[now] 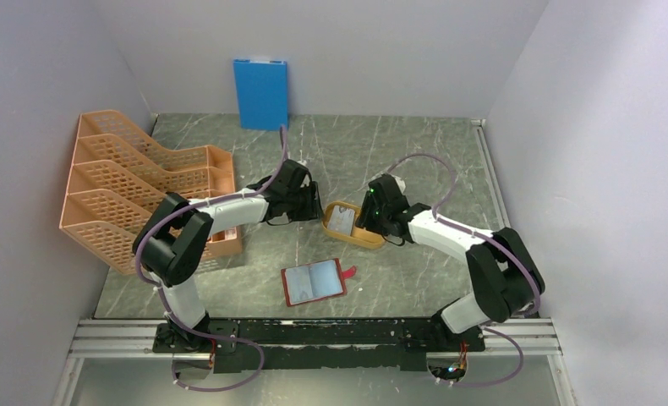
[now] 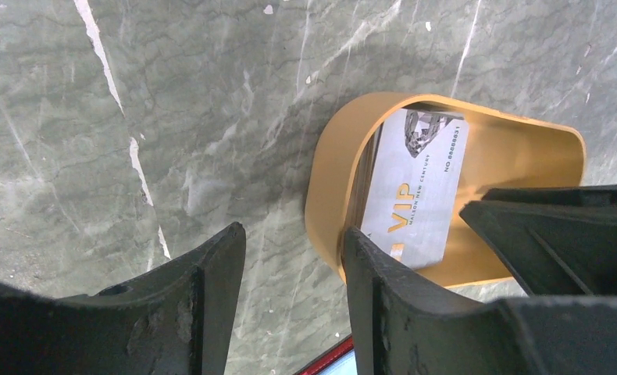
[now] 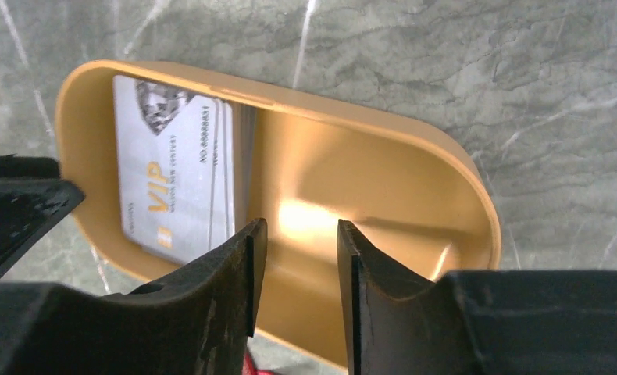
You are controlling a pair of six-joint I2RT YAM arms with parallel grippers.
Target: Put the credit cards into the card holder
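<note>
An orange oval tray (image 2: 329,187) holds a stack of white VIP cards (image 2: 411,187) along its left end; the rest of its inside (image 3: 321,164) is bare. My left gripper is at the tray's left end, open, one finger by the rim. My right gripper is over the tray's empty right part, open, nothing between its fingers. An open red-edged case (image 1: 314,282) with pale inner panels lies toward the front; I cannot tell if it is the card holder.
A peach slotted rack (image 1: 102,173) fills the left side of the table. A blue board (image 1: 261,93) stands at the back. The back right of the table is clear.
</note>
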